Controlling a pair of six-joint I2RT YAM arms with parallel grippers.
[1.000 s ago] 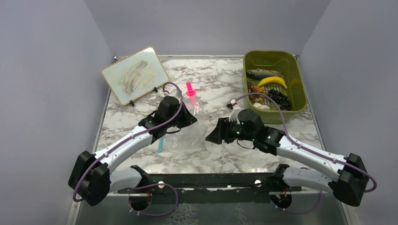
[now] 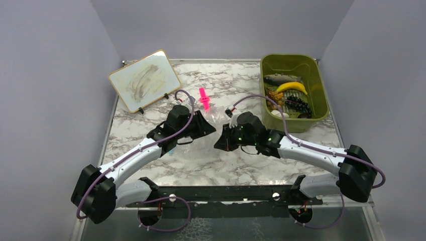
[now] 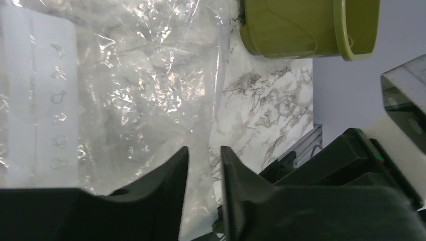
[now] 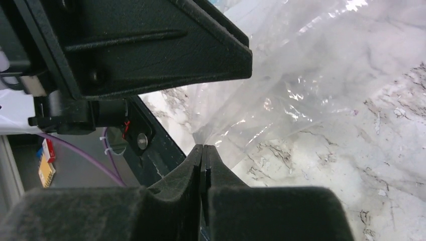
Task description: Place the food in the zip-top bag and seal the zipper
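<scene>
The clear zip top bag (image 2: 198, 148) lies over the middle of the table, largely under both grippers. Above it, my left gripper is open, with a gap between its fingertips and no film gripped there. My right gripper is shut at the bag's edge; the film (image 4: 261, 108) gathers to a point at its fingertips and rises from there. A green bin (image 2: 321, 95) at the right holds food: a grey fish (image 2: 280, 79), a banana (image 2: 292, 88), dark grapes (image 2: 297, 104), an orange-brown item (image 2: 274, 95) and white round pieces (image 2: 277, 114).
A bright pink strip (image 2: 204, 98) lies at the bag's far end. At the back left leans a smudged whiteboard (image 2: 145, 80) with a tan frame. Both arms reach close together over the centre. Bare marble (image 2: 231, 78) shows between board and bin.
My left gripper, shut before, has opened. The right gripper came in leftward to the bag and shut. The blue strip near the left arm is now mostly hidden.
</scene>
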